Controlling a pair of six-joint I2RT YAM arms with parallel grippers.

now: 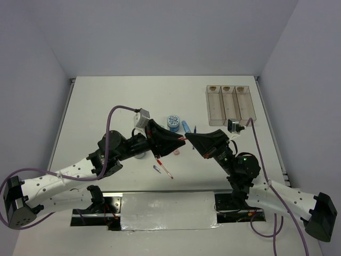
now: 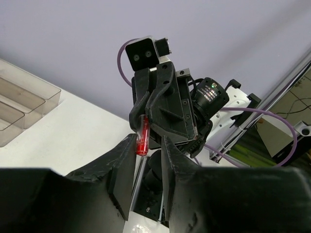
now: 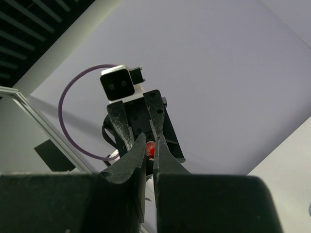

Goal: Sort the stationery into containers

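My two grippers meet in mid-air over the table, tip to tip. A short red pen [image 2: 143,136] is held in my right gripper [image 1: 189,136], which is shut on it. My left gripper [image 1: 179,140] surrounds the pen's free end, its fingers part open in the left wrist view and narrowing. Below on the table lie a red-and-white pen [image 1: 165,168], a small blue item [image 1: 156,168], a round blue tin [image 1: 173,121], a light blue item [image 1: 186,126], a dark pen [image 1: 194,129] and a pink piece [image 1: 176,152].
A clear three-compartment organiser [image 1: 216,106] stands at the back right. The white table [image 1: 106,96] is free at the back left. A round container at the centre left is mostly hidden under my left arm.
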